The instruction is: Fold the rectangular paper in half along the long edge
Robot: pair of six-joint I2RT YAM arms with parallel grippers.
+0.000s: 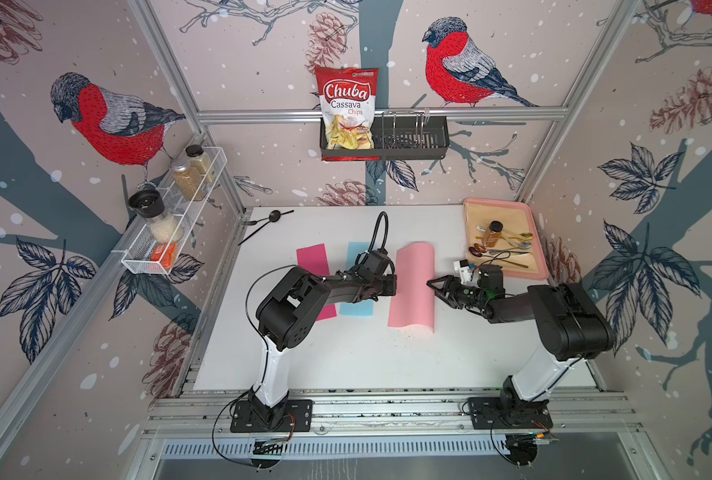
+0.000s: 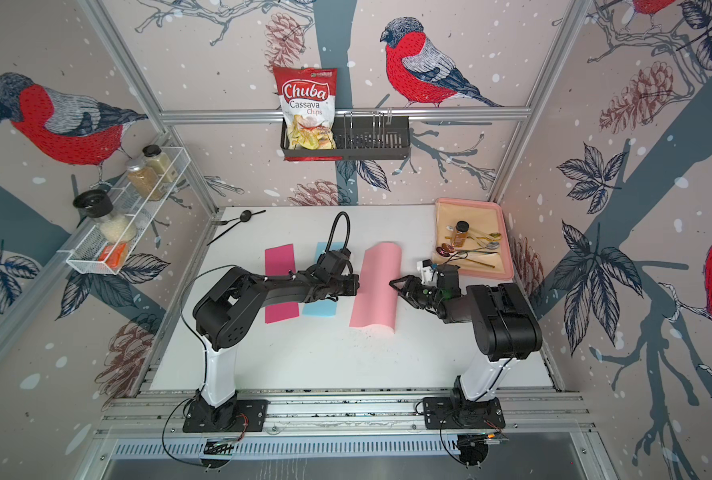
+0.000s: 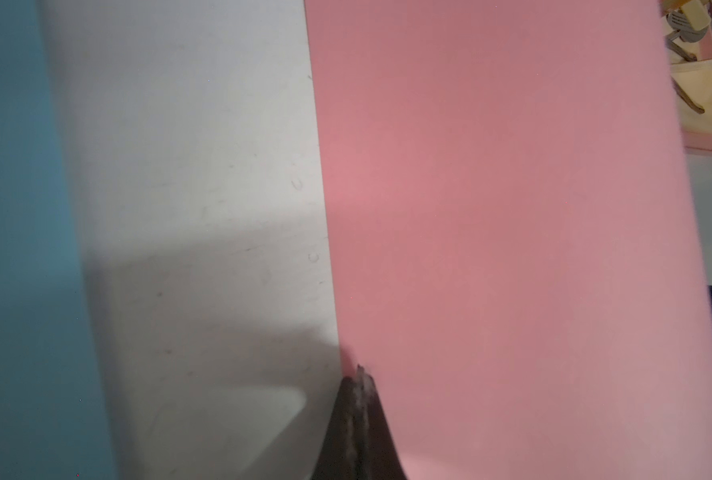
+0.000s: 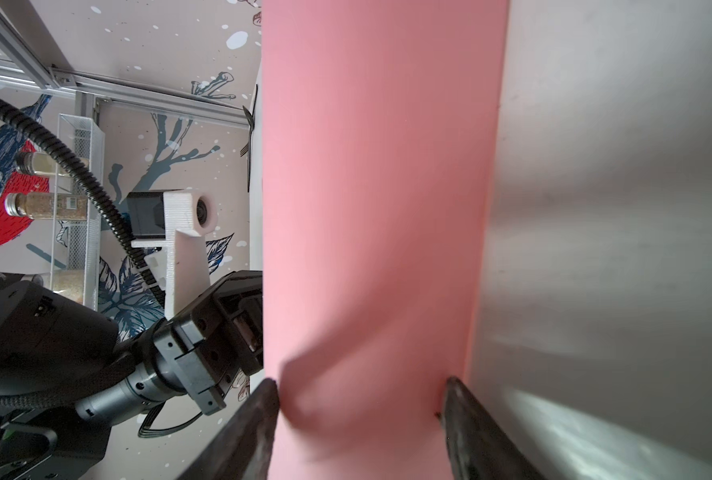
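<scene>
The pink paper [image 1: 412,284] lies between my grippers, its right side curved up into a loop with no crease visible. My left gripper is shut, its tips down at the paper's flat left edge. My right gripper is part open at the paper's curved right side, a fingertip on either side of a stretch of pink paper in the right wrist view; whether they touch it is unclear.
A magenta sheet [image 1: 311,256] and a blue sheet [image 1: 356,312] lie to the left. A tray [image 1: 500,206] with utensils and a jar sits at back right. The front table is clear.
</scene>
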